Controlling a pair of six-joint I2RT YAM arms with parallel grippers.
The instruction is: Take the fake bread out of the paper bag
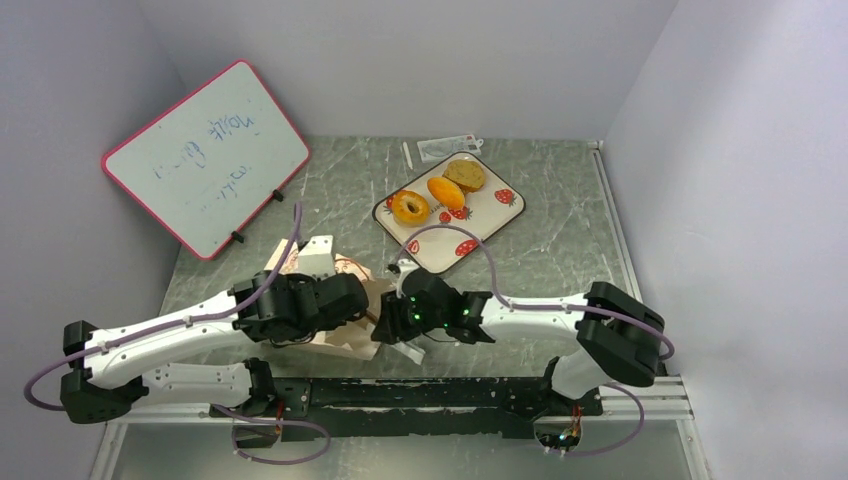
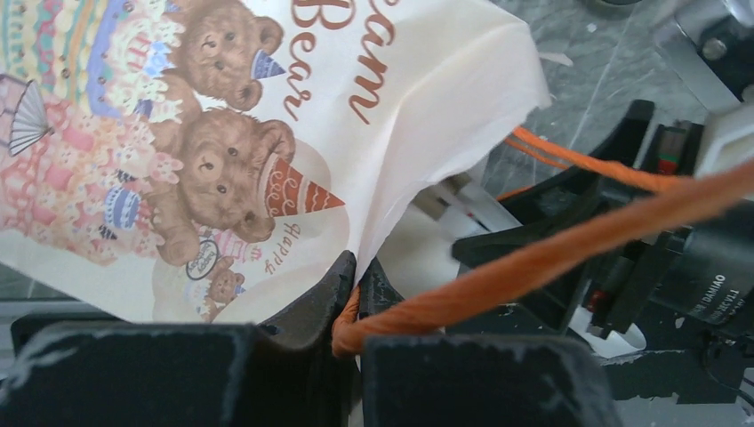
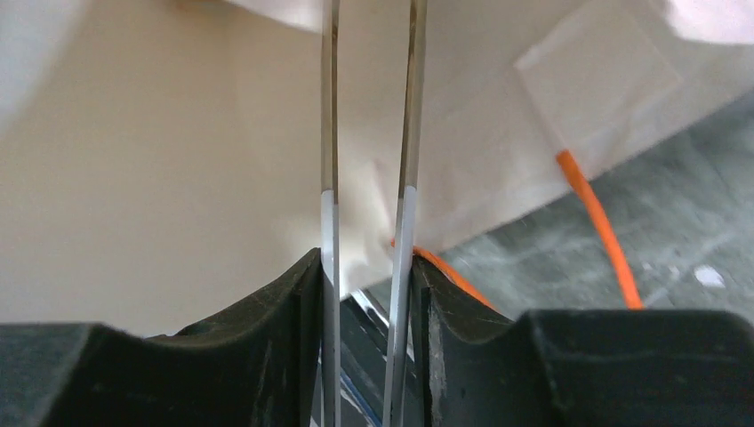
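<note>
Below the left arm in the top view lies the paper bag (image 1: 350,345), its mouth facing right; its bear print fills much of the left wrist view. My left gripper is shut on the bag's edge and orange cord handle (image 2: 498,276). Metal tongs (image 3: 330,231) stand between the fingers of my right gripper, which press on both arms of the tongs. The tongs' arms are parted and reach into the bag, where their tips are out of sight. No bread shows inside the bag.
Toward the back, a strawberry-print tray (image 1: 488,212) carries a bagel (image 1: 410,208), an orange roll (image 1: 446,193) and a brown bread piece (image 1: 464,175). A whiteboard (image 1: 207,160) stands at the left. The table (image 1: 560,220) right of the tray is clear.
</note>
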